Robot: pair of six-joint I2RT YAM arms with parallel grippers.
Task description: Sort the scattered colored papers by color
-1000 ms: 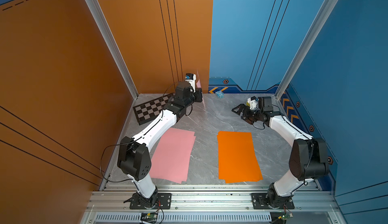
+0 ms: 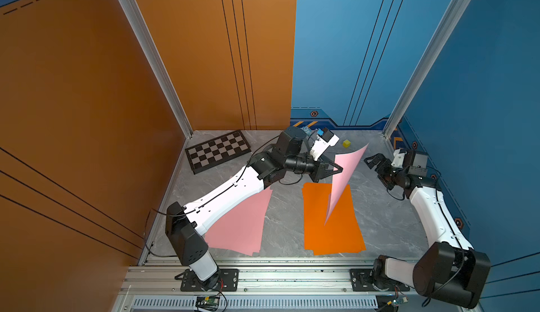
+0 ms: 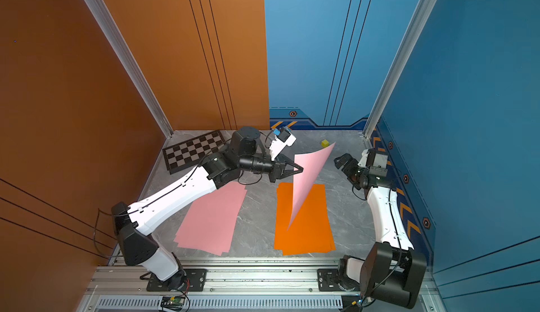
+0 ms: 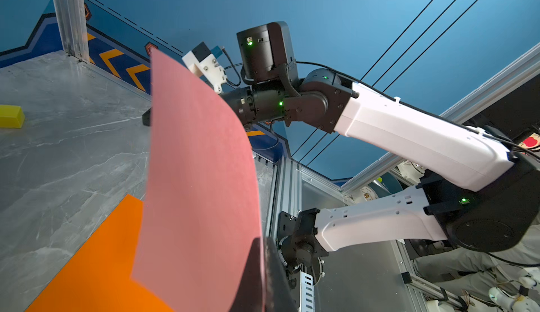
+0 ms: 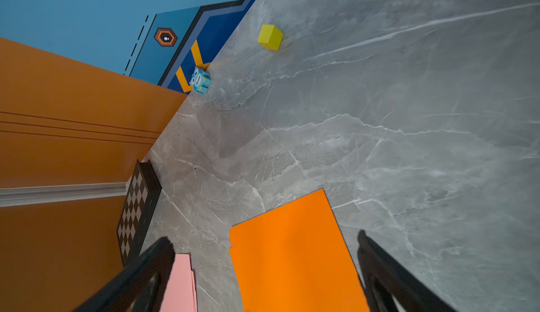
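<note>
My left gripper (image 2: 336, 168) is shut on a pink sheet (image 2: 344, 174), which hangs curved above the orange paper stack (image 2: 332, 233), hiding part of it. In the left wrist view the sheet (image 4: 197, 182) fills the middle. The pink paper stack (image 3: 208, 222) lies front left, partly under my left arm in the top left view. My right gripper (image 2: 377, 165) stands open at the right, beside the hanging sheet, with nothing between its fingers; orange paper (image 5: 292, 250) lies below it in the right wrist view.
A checkerboard (image 2: 211, 154) lies at the back left. A yellow cube (image 5: 270, 37) and a small blue toy (image 5: 200, 80) sit at the back. Bare grey table lies around the stacks.
My left gripper has swung right and toward the front with the pink sheet, now over the orange stack. My right arm has moved outward to the right and slightly forward.
</note>
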